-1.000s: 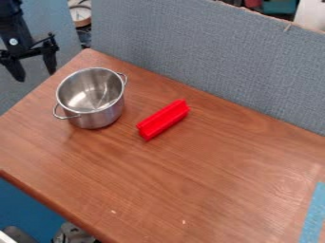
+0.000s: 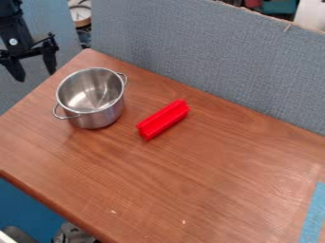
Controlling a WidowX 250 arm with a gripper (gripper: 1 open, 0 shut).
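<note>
My gripper (image 2: 30, 67) is at the upper left edge of the view, open with nothing between its fingers, above and to the left of the wooden table. A steel pot (image 2: 90, 97) with two side handles sits on the left part of the table, empty inside. To its right lies a red elongated object (image 2: 162, 120), set diagonally.
The table (image 2: 191, 190) is clear across its front and right. A grey padded barrier (image 2: 210, 57) runs along the back. A blue strip (image 2: 313, 209) shows at the right edge.
</note>
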